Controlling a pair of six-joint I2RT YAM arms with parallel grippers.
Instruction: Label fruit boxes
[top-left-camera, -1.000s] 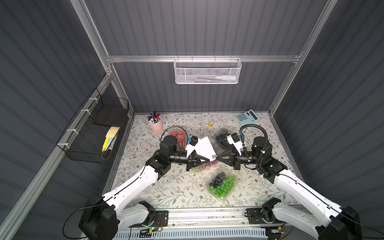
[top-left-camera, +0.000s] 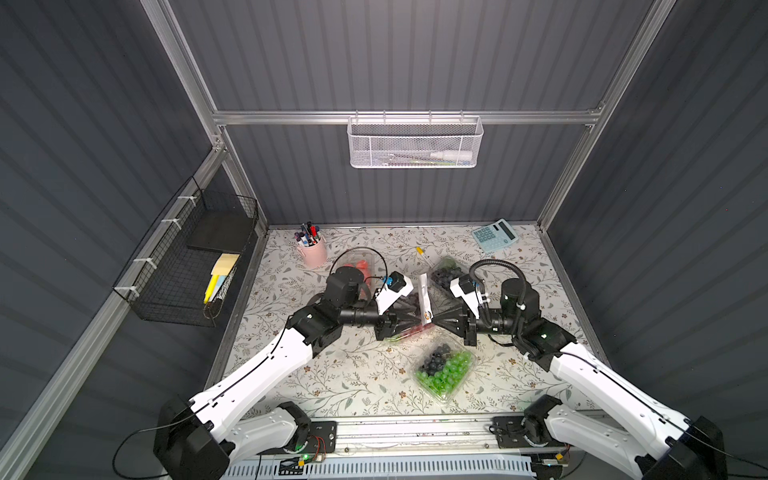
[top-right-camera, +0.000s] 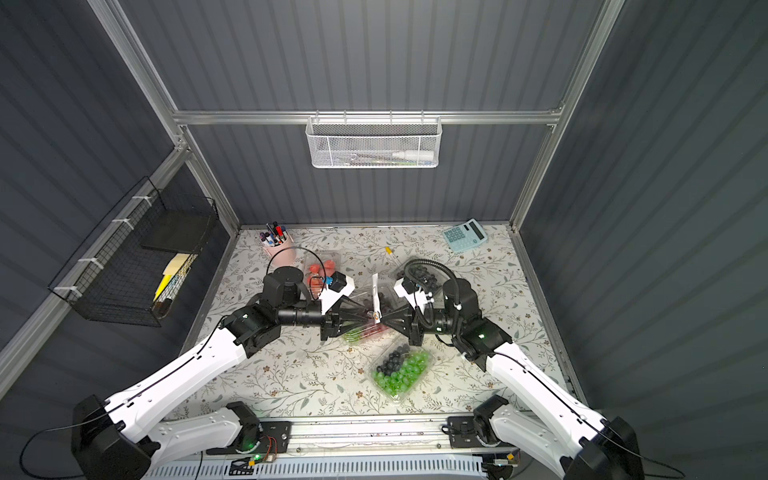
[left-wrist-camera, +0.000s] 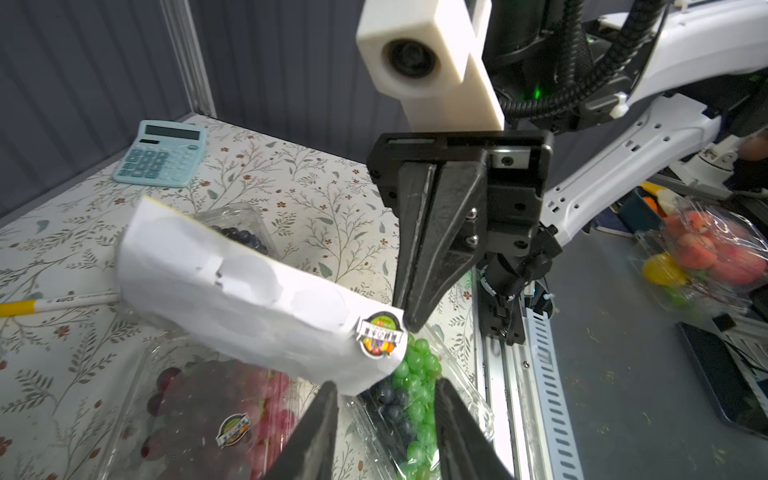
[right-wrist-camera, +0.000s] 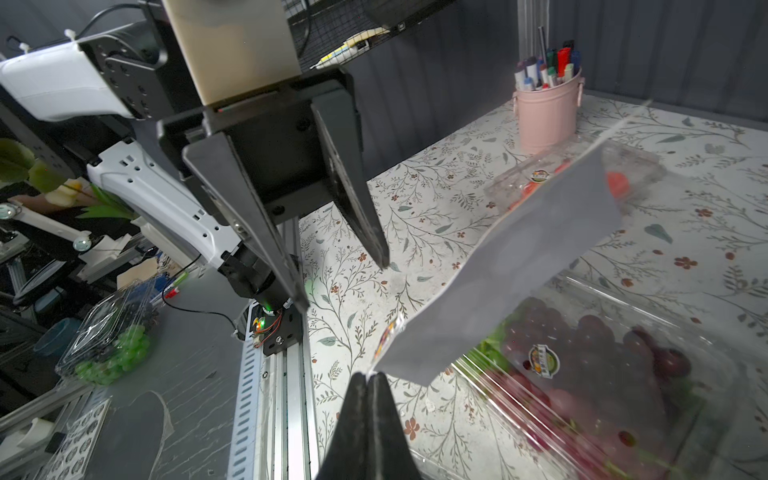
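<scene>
A white label sheet (left-wrist-camera: 256, 300) hangs in the air above the table, curled, with one round fruit sticker (left-wrist-camera: 380, 335) at its lower corner. My right gripper is shut on that corner. Facing it, my left gripper stands open, its fingers apart from the sheet and nothing between them. Below lies the red grape box (right-wrist-camera: 592, 360), with a round label on its lid. Nearer the front edge is the box of green and dark grapes (top-left-camera: 444, 370). A box of dark fruit (top-right-camera: 420, 274) sits behind, partly hidden by the right arm. Behind the left arm is a box of red fruit (top-right-camera: 321, 269).
A pink pen cup (top-left-camera: 313, 252) and a blue calculator (top-left-camera: 495, 235) stand at the back. A yellow-tipped pen (left-wrist-camera: 56, 304) lies on the table. Mesh baskets hang on the back wall (top-left-camera: 415, 142) and left wall (top-left-camera: 192, 264). The front left of the table is clear.
The sheet has turned from facing up to nearly edge-on, staying in the right gripper.
</scene>
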